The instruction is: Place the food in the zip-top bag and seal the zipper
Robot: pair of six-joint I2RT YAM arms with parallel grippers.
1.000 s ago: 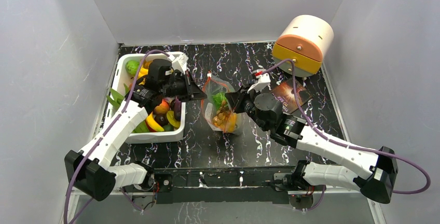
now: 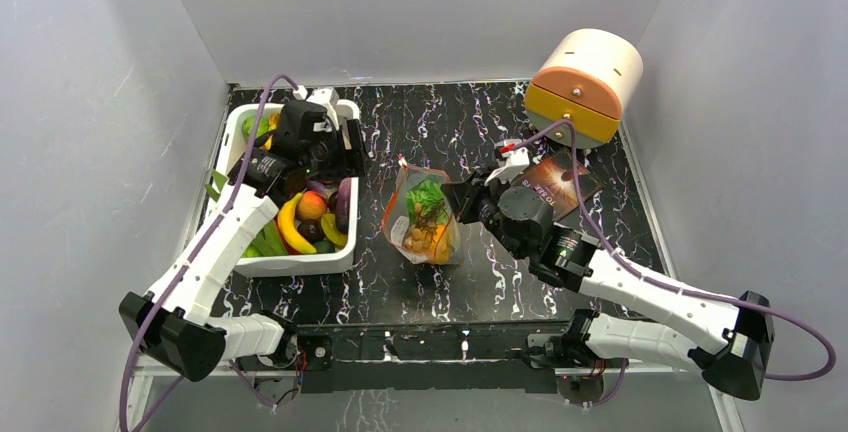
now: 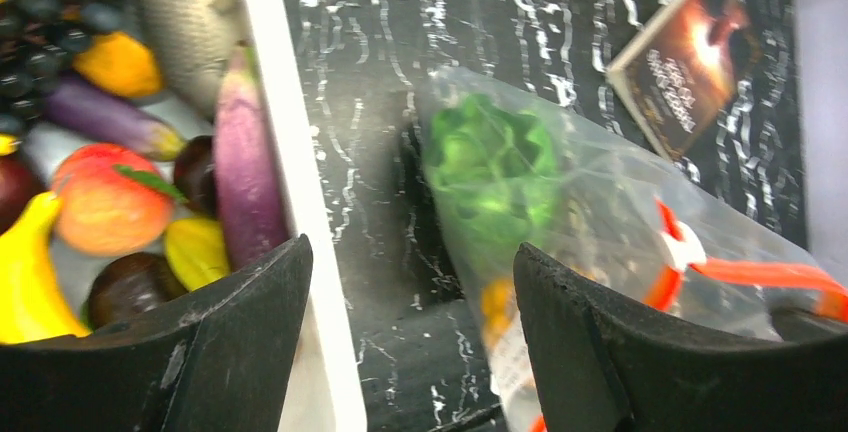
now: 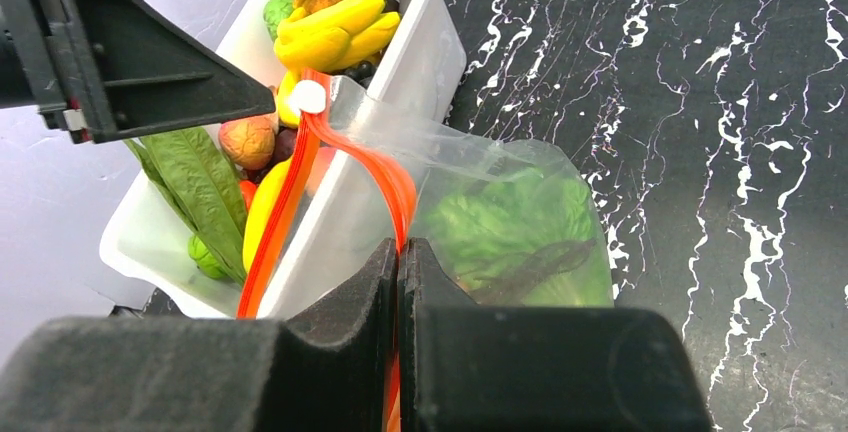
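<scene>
A clear zip top bag with an orange zipper stands between the arms, its mouth spread open. Leafy greens and yellow-orange food are inside it. My right gripper is shut on the bag's right edge, the orange zipper strip running between its fingers. My left gripper stands open with nothing in its fingers, left of the bag and above the basket's right rim. The white slider sits at the zipper's far corner, apart from the left gripper's finger.
A white basket full of toy fruit and vegetables fills the left side. A rounded box with a yellow drawer stands at the back right, and a dark book lies before it. The marble surface behind the bag is clear.
My left gripper has opened and drawn back left from the bag's left edge to over the basket. The right gripper stays at the bag's right edge, and the bag remains upright.
</scene>
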